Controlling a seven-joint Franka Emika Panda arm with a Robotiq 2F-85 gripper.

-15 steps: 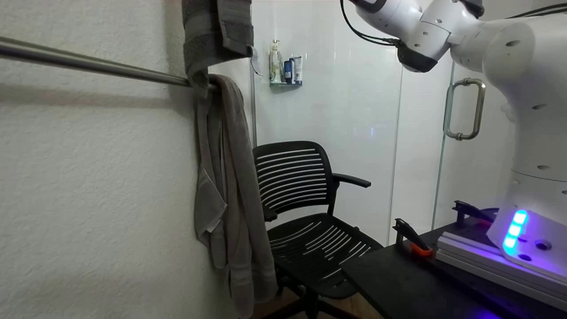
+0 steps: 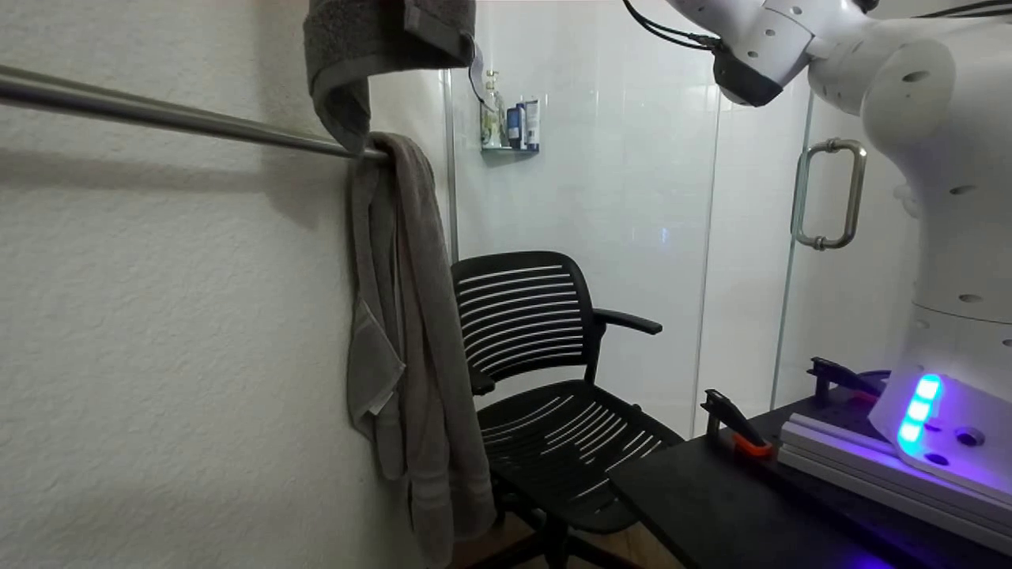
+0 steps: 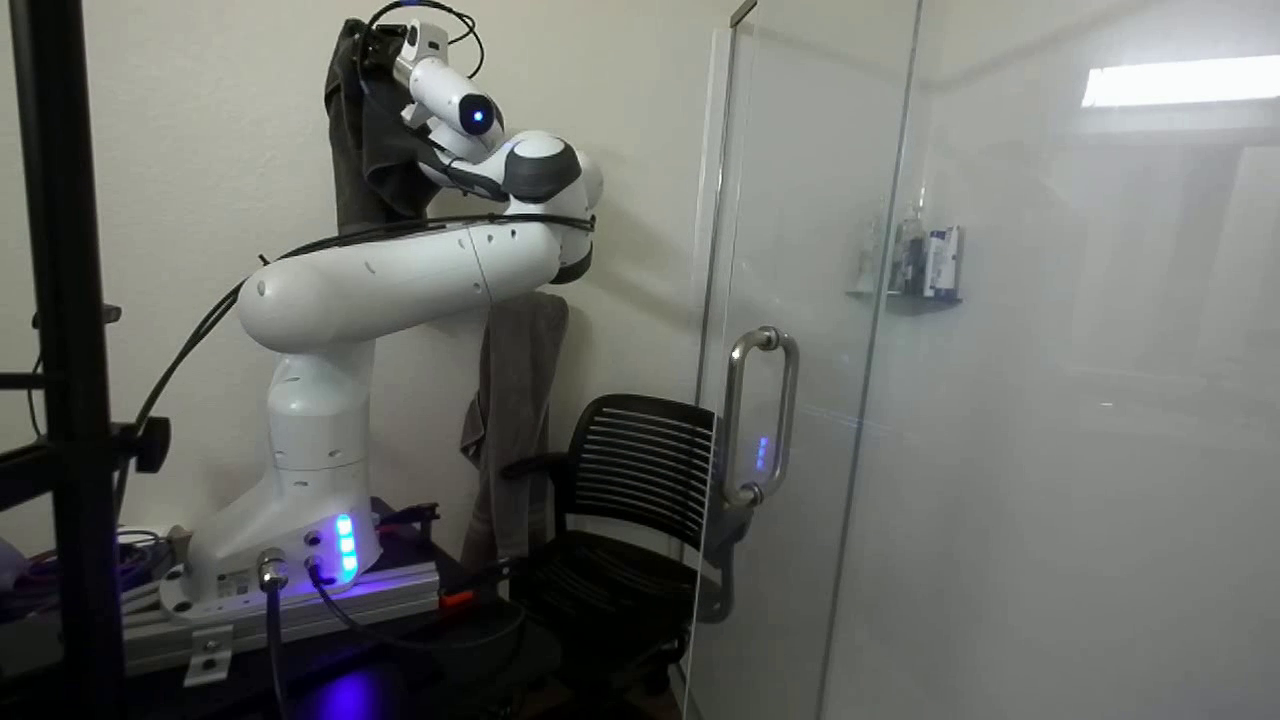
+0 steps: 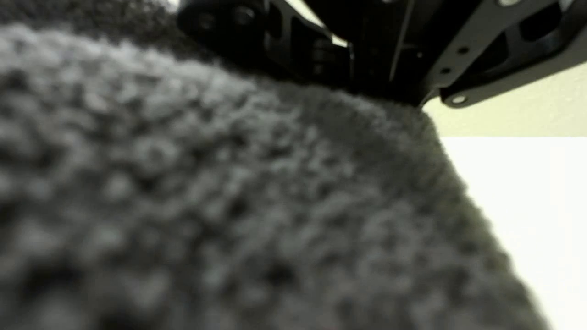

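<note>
A dark grey towel (image 2: 379, 38) hangs in the air at the top of exterior view 1, its lower end beside the metal rail (image 2: 180, 120). In exterior view 2 the same towel (image 3: 390, 150) drops down from my raised gripper (image 3: 384, 48), close to the wall. Fuzzy towel cloth (image 4: 247, 209) fills most of the wrist view. At the top there, my gripper is shut on the cloth's upper edge; the fingertips themselves are mostly hidden by fabric and shadow.
A second, brownish-grey towel (image 2: 417, 313) drapes over the rail's far end. Below stands a black chair (image 2: 560, 417) beside the dark table (image 2: 702, 503). The glass shower door has a metal handle (image 3: 758, 420). A corner shelf (image 2: 509, 148) carries several bottles.
The dark towel has risen in exterior view 1, and its hanging part has swung and spread wider. My arm has lifted slightly. The draped towel and the chair stay put.
</note>
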